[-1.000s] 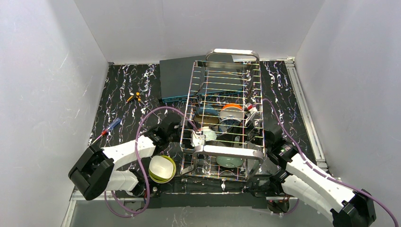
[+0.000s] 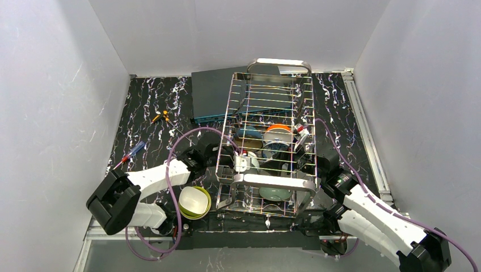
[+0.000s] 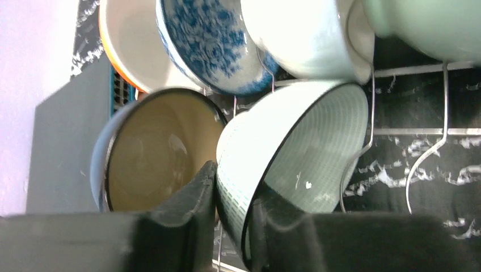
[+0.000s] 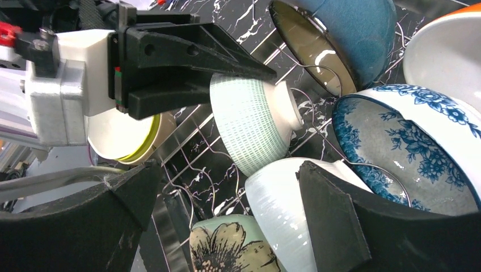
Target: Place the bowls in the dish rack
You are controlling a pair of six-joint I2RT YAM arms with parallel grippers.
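Note:
My left gripper is part open around the rim of a pale green-white ribbed bowl point(image 4: 244, 122) standing tilted in the lower tier of the dish rack point(image 2: 272, 184); whether it grips is unclear. Beside it sit a brown-blue bowl point(image 3: 156, 153), a blue floral bowl point(image 3: 201, 39), an orange-rimmed bowl point(image 2: 278, 133), a white bowl point(image 3: 300, 34) and a green bowl point(image 2: 275, 194). My right gripper stands open at the rack's right side, facing the bowls. A stack of white and yellow bowls point(image 2: 194, 198) rests outside the rack at the front left.
The rack's upper wire tier covers the bowls in the top view. A dark board point(image 2: 210, 90) lies behind it; a screwdriver point(image 2: 136, 148) and pliers point(image 2: 161, 115) lie on the left. A purple cable loops over my left arm.
My left arm has shifted slightly to the right in the top view. The right arm and the other bowls look unchanged.

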